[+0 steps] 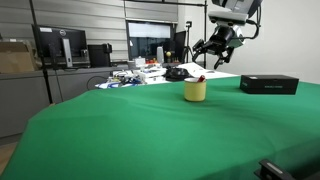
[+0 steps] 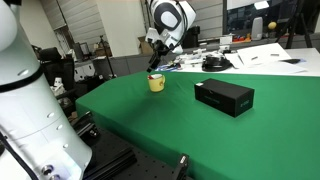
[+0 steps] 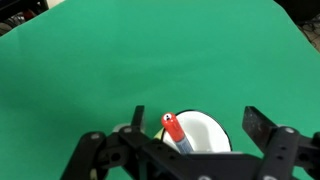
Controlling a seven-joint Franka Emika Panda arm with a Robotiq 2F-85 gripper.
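A yellow mug with a white inside stands upright on the green table. A red-tipped marker leans in it, its end poking over the rim. From above, the white inside of the mug shows between and beyond my fingers in the wrist view. My gripper is open above the table, higher than the mug and apart from it in exterior view 1. Nothing sits between its fingertips. In exterior view 2 the gripper hangs above the mug.
A black box lies on the table to one side of the mug. Cables and papers clutter the far edge. Wide stretches of the green table are bare.
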